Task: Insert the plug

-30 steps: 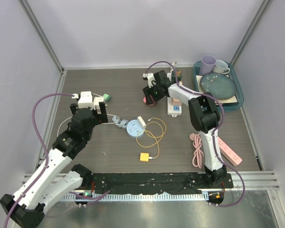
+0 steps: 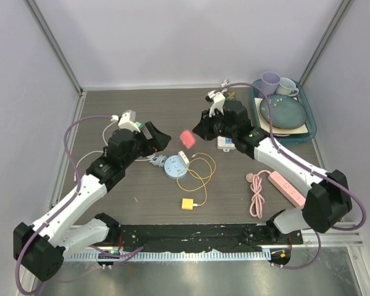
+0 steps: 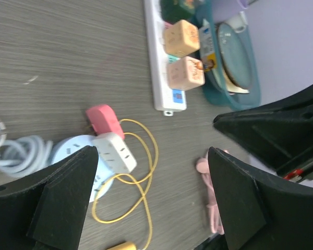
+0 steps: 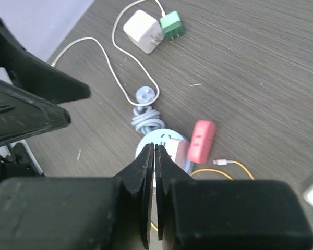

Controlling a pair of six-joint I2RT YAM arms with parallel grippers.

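Observation:
A pink block-shaped plug shows between the two arms, slightly blurred in the top view. In the right wrist view the pink plug appears beside a white block at the round pale-blue socket disc; whether it rests on the table I cannot tell. My right gripper has its fingers together, only a thin line between them, apart from the plug. The left gripper is wide open and empty, with the white block and the pink plug visible through its gap.
A yellow cable loops beside the disc to a yellow cube. Far right stand a teal bin with cups and a plate, and a pink strip. A white strip carries tan blocks. The back middle is fairly clear.
My left arm has swung right and inward, toward the middle. The right arm has bent outward at its elbow. The pink plug was at the right gripper; now it shows left of it, clear of the fingers.

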